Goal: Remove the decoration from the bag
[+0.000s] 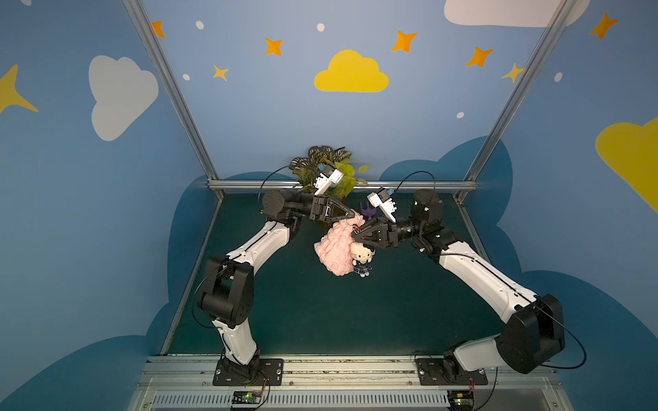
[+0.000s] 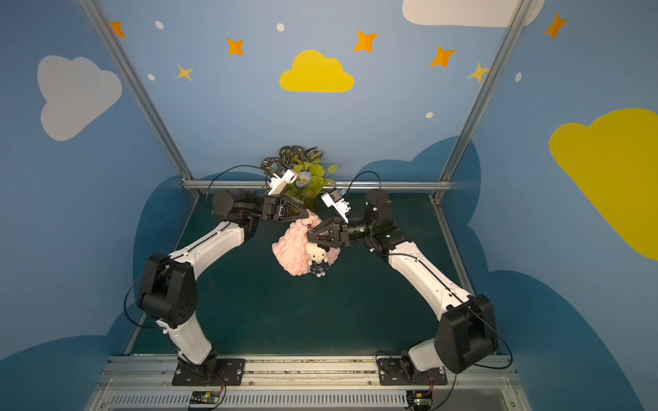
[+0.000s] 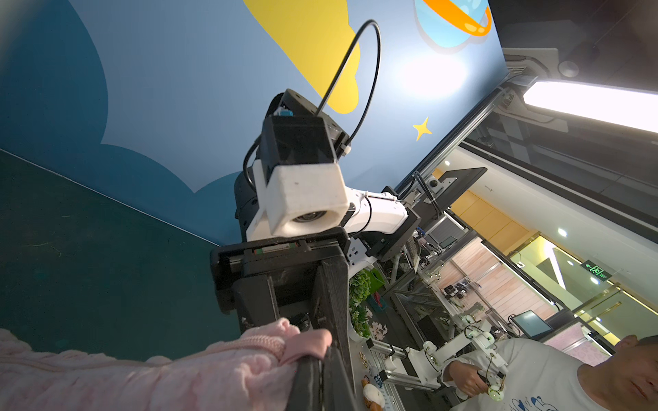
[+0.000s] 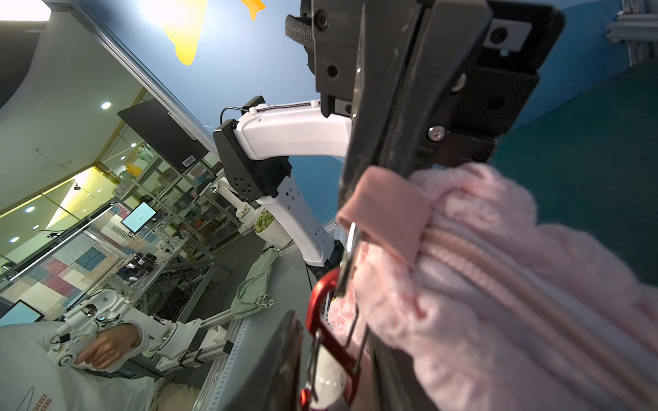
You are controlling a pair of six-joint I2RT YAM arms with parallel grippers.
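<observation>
A fluffy pink bag stands at the middle of the table. Its decoration, a white cat doll in a dark plaid skirt, hangs at its front right. My left gripper is shut at the bag's top, its fingers pinching the small pink tab. A red carabiner hangs by a metal ring from the bag near this tab. My right gripper is partly open, its fingers on either side of the carabiner with gaps showing. The doll is mostly hidden in the right wrist view.
Behind the bag, a leafy plant stands against the back wall. A small purple thing shows partly behind the right gripper. The front of the green table is clear. Both grippers are close together.
</observation>
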